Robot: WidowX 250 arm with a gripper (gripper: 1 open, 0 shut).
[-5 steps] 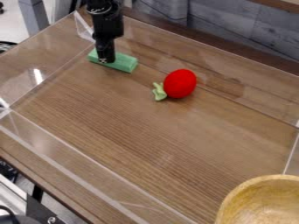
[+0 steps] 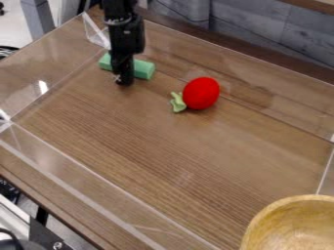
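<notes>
My gripper [image 2: 124, 73] reaches down from the top of the camera view onto a green block [image 2: 143, 69] lying on the wooden table [image 2: 156, 176] at the upper left. The fingertips are at the block, over its middle and near edge; they look close together, and whether anything sits between them is hard to tell. A red tomato-like object [image 2: 201, 94] with a light green stem [image 2: 179, 102] lies to the right of the block.
A yellow bowl [image 2: 292, 223] sits at the bottom right corner, partly cut off. A grey wall runs behind the table's back edge. The middle and front of the table are clear, and cables lie beyond the left edge.
My gripper has moved down and slightly toward the front, its fingertips now lower over the green block. The tomato and bowl look unchanged.
</notes>
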